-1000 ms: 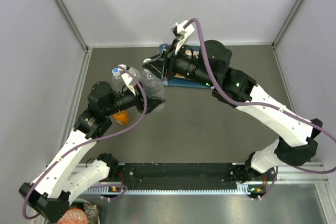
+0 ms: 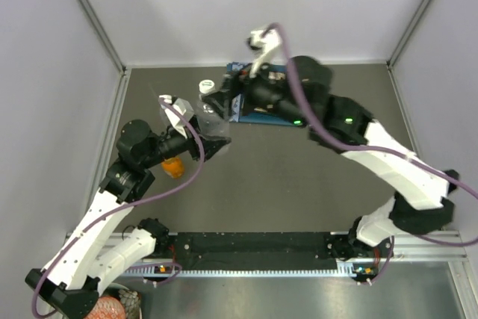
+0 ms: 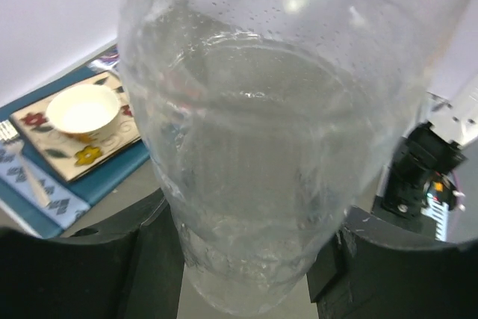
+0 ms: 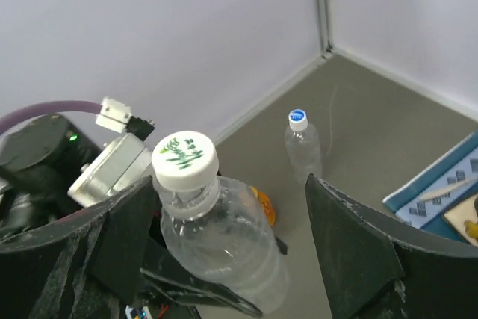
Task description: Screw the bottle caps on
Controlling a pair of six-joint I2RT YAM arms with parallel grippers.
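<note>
A clear bottle [image 3: 258, 147] is held upright in my left gripper [image 2: 209, 140], which is shut on it. It carries a white cap [image 4: 184, 160] with a green print at its neck; whether the cap is tight I cannot tell. My right gripper [image 2: 224, 95], blurred in the top view, is open just beside the capped top, nothing seen between its fingers. A second bottle [image 4: 303, 151] with a blue-topped cap stands on the table behind, partly hidden by the left arm in the top view.
An orange object [image 2: 172, 166] lies left of centre. At the back, a blue mat [image 3: 123, 177] holds a patterned board [image 3: 75, 156], white bowl [image 3: 82, 108] and fork [image 3: 33, 181]. The front middle of the table [image 2: 276, 184] is clear.
The right arm has moved a little to the right, uncovering the white cap in the top view. The left gripper shifted slightly.
</note>
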